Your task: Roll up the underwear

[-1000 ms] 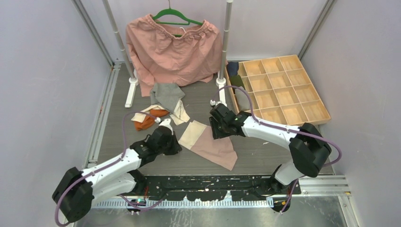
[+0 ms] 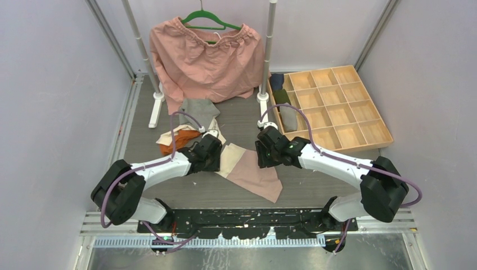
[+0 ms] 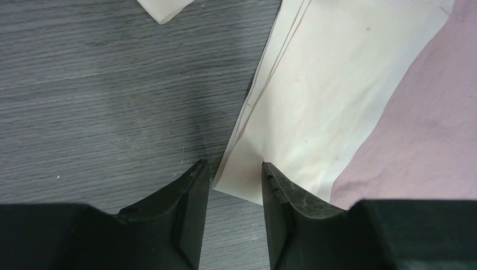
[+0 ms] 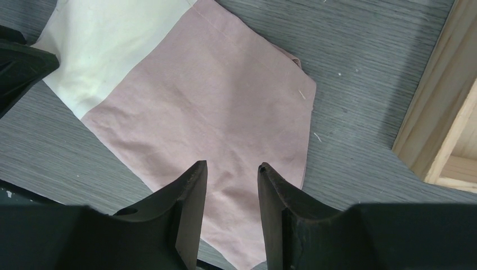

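Note:
The pink underwear (image 2: pixel 257 173) with its cream band (image 3: pixel 332 84) lies flat and folded on the grey table, running diagonally between the arms. My left gripper is part open over the lower corner of the cream end, its fingers on either side of the cloth's edge. Over the pink part (image 4: pixel 219 112) hangs my right gripper, also part open, with bare space between its fingertips. In the top view both grippers' tips are mostly hidden beneath the arms.
A wooden divided box (image 2: pixel 340 115) stands at the back right, holding rolled dark and grey cloths (image 2: pixel 288 118). Orange cloth (image 2: pixel 167 149) and grey cloth (image 2: pixel 198 111) lie in a pile behind the left arm. Pink shorts (image 2: pixel 208 64) hang on a rack behind.
My left arm has moved right and away from the front edge, reaching the cream end. My right gripper has shifted slightly right. The underwear has stayed in place.

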